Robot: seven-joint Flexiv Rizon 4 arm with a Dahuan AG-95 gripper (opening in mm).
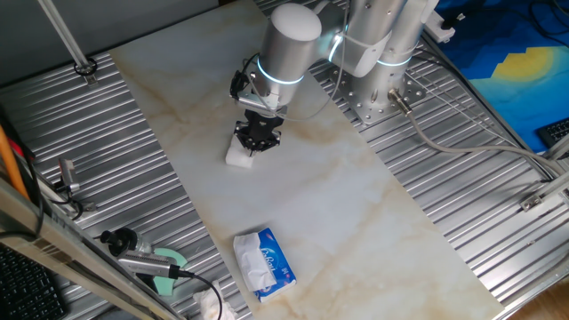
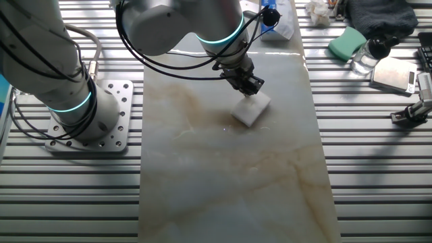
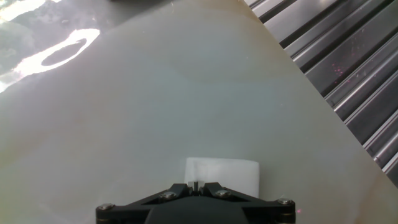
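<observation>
A white block (image 2: 250, 110), perhaps a sponge or eraser, lies on the marbled board (image 2: 223, 182). My gripper is shut, its fingertips close together at the bottom of the wrist view, overlapping the block's near left part. In exterior view 1, the gripper (image 1: 256, 149) points down over the white block (image 1: 238, 158) and covers part of it. Exterior view 2 has the gripper (image 2: 254, 93) right at the block's upper corner. Whether any of the block is pinched between the fingertips cannot be told.
A blue-and-white tissue pack (image 1: 277, 264) rests near the board's left edge. Beyond that edge, on the ribbed metal table, are a green item (image 2: 347, 43), a clear bottle (image 2: 365, 57) and a small scale (image 2: 394, 74). Much of the board is bare.
</observation>
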